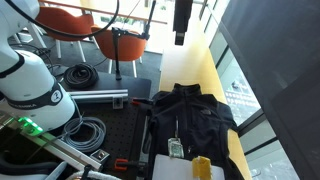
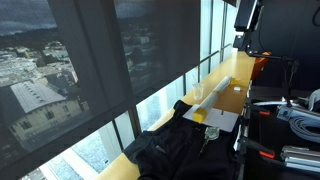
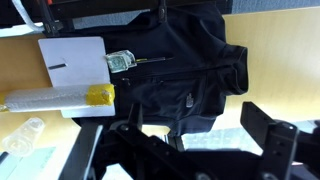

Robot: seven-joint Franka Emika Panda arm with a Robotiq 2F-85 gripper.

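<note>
Black clothing, seemingly a jacket [image 3: 185,85], lies spread on the wooden table. On it rests a folded green banknote with a thin dark stick beside it. Beside the jacket is a white sheet [image 3: 75,62], with a white roll [image 3: 50,98] ending in a yellow tip [image 3: 100,95] lying across it. My gripper is open, its fingers wide apart with nothing between them. It hangs above the table, apart from the jacket; in exterior view 1 the gripper [image 1: 180,38] appears at the top, beyond the jacket.
A clear plastic cup [image 3: 22,138] is near the roll by the window side. Coiled grey cable [image 1: 85,133] lies beside the robot's white base [image 1: 30,85]. Bare wooden table [image 3: 285,55] extends past the jacket. A dark window blind [image 2: 140,50] borders the table.
</note>
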